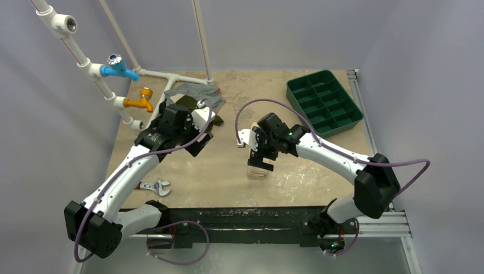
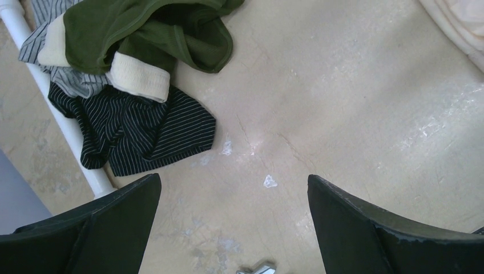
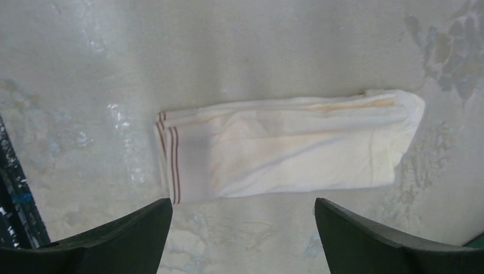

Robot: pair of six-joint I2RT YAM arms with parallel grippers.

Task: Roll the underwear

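The underwear [image 3: 285, 151] is pale cream, folded into a long flat strip, with brown stripes at one end, as the right wrist view shows. Seen from the top, only its striped near end [image 1: 257, 172] shows clearly; the right arm covers most of it. My right gripper [image 1: 262, 164] is open above the strip, its fingers [image 3: 125, 231] apart and clear of the cloth. My left gripper [image 1: 201, 146] also stands open over bare table, nothing between its fingers. A corner of pale cloth [image 2: 465, 20] enters the left wrist view at upper right.
Dark green [image 2: 148, 34], grey-striped and black-striped [image 2: 165, 134] clothes lie heaped at the back left beside white pipes [image 1: 165, 100]. A green divided box [image 1: 324, 103] stands at the back right, a wrench [image 1: 155, 187] at the front left. The front middle of the table is bare.
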